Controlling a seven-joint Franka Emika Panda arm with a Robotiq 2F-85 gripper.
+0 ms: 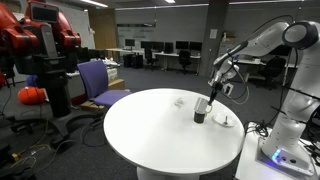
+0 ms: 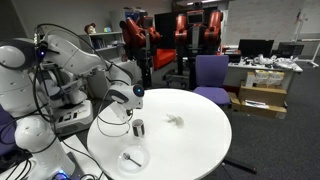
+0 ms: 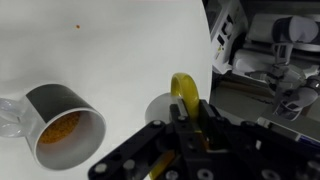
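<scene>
My gripper is shut on a yellow handle-like piece [image 3: 184, 88]. Below it shows a white rounded part [image 3: 160, 108] that seems to be a cup's body, mostly hidden by the fingers. To the left in the wrist view stands a mug [image 3: 70, 128], its bottom covered with orange-brown contents [image 3: 60, 128]. From exterior view 1, the pale held cup [image 1: 203, 103] hangs close above the dark-looking mug [image 1: 200, 116]. Exterior view 2 shows the same mug [image 2: 138, 128] upright on the table, with my gripper [image 2: 130, 107] above and left of it.
A white plate [image 2: 122, 168] with a small dark-handled item lies near the arm's base. Pale crumpled material [image 2: 174, 121] rests beyond the mug. Much of the round white table [image 1: 150, 135] is bare. A purple chair [image 1: 95, 78] stands past its edge.
</scene>
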